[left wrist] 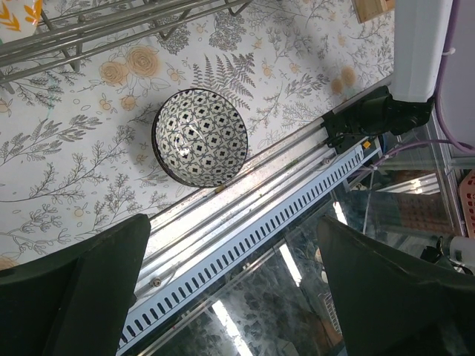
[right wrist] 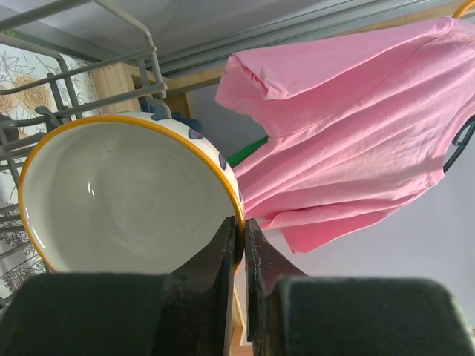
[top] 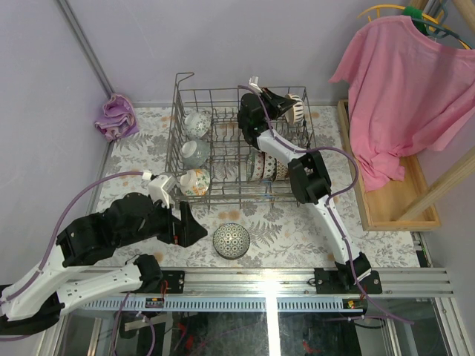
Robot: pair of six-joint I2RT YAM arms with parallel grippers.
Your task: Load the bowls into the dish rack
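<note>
My right gripper (top: 288, 105) is at the back right of the wire dish rack (right wrist: 111, 100), shut on the rim of a white bowl (right wrist: 111, 193) with a yellow edge and blue markings, which stands on its side. Other bowls sit tilted in the rack: several down the left (top: 195, 153) and several at front right (top: 267, 166). A black-and-white patterned bowl (left wrist: 200, 137) rests on the counter in front of the rack. My left gripper (top: 189, 231) is open and empty just left of that bowl.
A pink shirt (top: 397, 89) hangs over a wooden tray (top: 397, 215) at the right. A purple cloth (top: 116, 119) lies at the back left. The floral counter (top: 130, 185) shows left of the rack, between the purple cloth and my left arm. A metal rail (top: 223, 274) runs along the front edge.
</note>
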